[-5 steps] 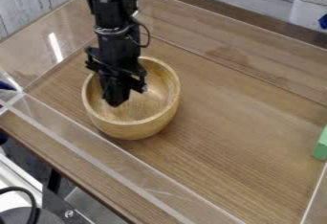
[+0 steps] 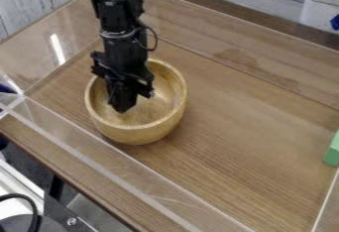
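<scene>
A round tan wooden bowl (image 2: pixel 146 127) sits on the left part of the wooden table. The black arm reaches down from the top into the bowl, and its gripper (image 2: pixel 122 100) is low inside it, at the left-middle. The gripper looks shut; whether anything is between its fingers cannot be made out, as the dark parts blend together.
The wooden table (image 2: pixel 245 117) is clear across the middle and right. A green object (image 2: pixel 332 149) is at the right edge, and a white container (image 2: pixel 322 13) is at the top right. Dark cables lie off the table at lower left.
</scene>
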